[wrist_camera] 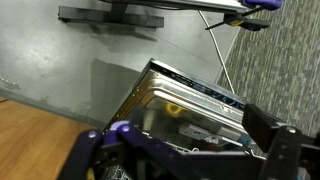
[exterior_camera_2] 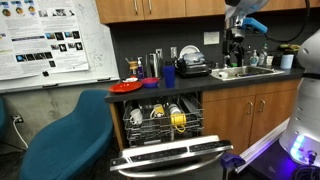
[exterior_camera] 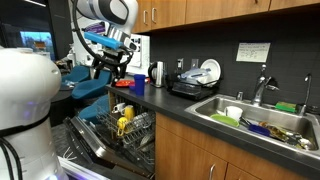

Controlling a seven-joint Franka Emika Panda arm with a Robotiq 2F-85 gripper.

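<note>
High above the open dishwasher hangs my gripper [exterior_camera: 119, 72], fingers open and nothing between its fingers. In the wrist view the open gripper looks down past the dishwasher door [wrist_camera: 195, 95] toward the floor. The dishwasher rack [exterior_camera_2: 150, 131] is pulled out over the lowered door [exterior_camera_2: 170, 157]. A yellow mug [exterior_camera_2: 179, 122] sits at the rack's front, with white dishes [exterior_camera_2: 137, 116] to its left in exterior view 2. Only part of the rack shows in the wrist view, behind the gripper.
On the counter [exterior_camera_2: 140, 94] stand a red plate [exterior_camera_2: 124, 86], a blue cup [exterior_camera_2: 169, 76] and a dish rack [exterior_camera: 190, 82] holding white plates [exterior_camera: 209, 71]. The sink [exterior_camera: 270, 117] holds a green-and-white bowl [exterior_camera: 234, 112] and several utensils. Overhead are wooden cabinets [exterior_camera: 190, 18].
</note>
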